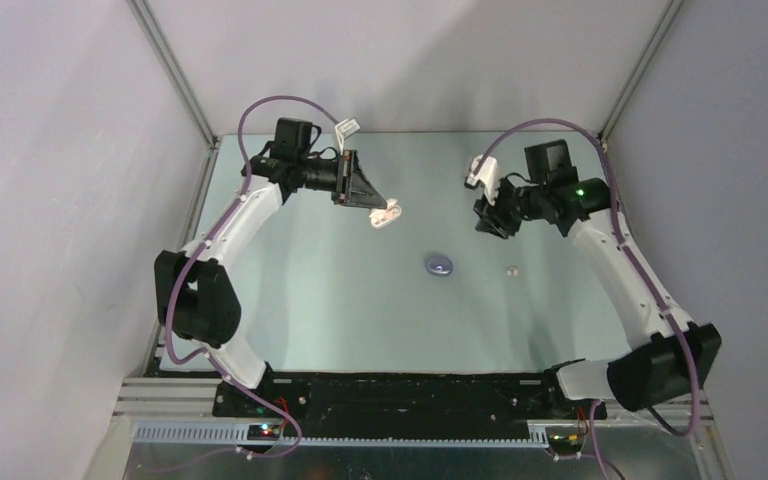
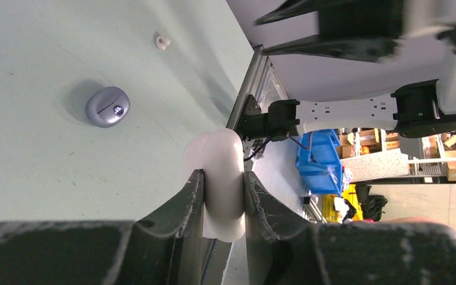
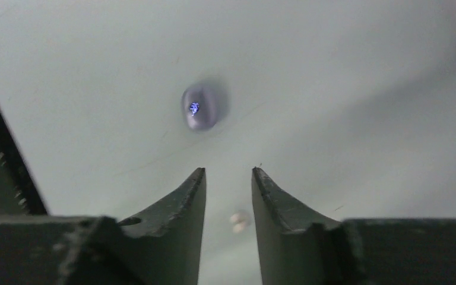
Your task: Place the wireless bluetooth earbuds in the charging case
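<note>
My left gripper is shut on the white charging case (image 2: pixel 222 154), held above the upper middle of the table; from above, the case (image 1: pixel 386 213) pokes out from its fingertips. My right gripper stands apart to the right, fingers parted with nothing between them. A small white earbud lies on the right part of the table; in the blurred right wrist view a pale small thing (image 3: pixel 240 221) shows between and beyond the fingertips.
A purple-grey oval pod (image 1: pixel 438 265) lies mid-table, left of the earbud. The rest of the table (image 1: pixel 310 300) is clear. Pale walls enclose it at sides and back.
</note>
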